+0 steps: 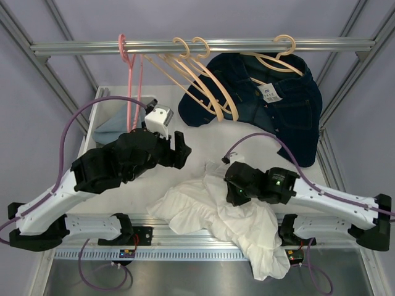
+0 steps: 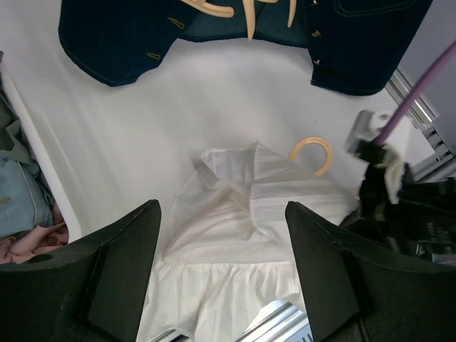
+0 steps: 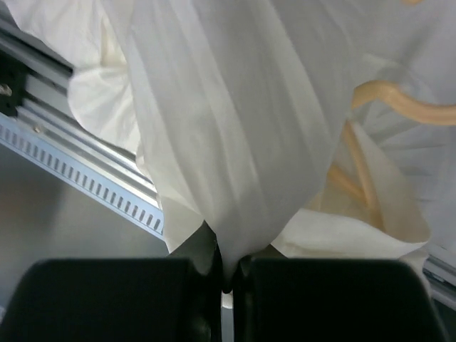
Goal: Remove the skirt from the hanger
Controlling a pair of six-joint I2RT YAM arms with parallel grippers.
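Observation:
The white skirt (image 1: 216, 219) lies crumpled at the front centre, its lower part hanging over the front rail. A beige hanger shows within its folds, the hook also visible beside the cloth (image 2: 313, 142) in the left wrist view. My right gripper is shut on a pinched fold of the skirt. My left gripper is open above the skirt's left part, with nothing between its fingers.
A rail (image 1: 241, 45) across the back carries pink and beige hangers. A dark denim garment (image 1: 290, 117) hangs from the rail on a beige hanger at the back right. A white bin (image 2: 43, 128) of folded clothes stands at the left. The floor between is clear.

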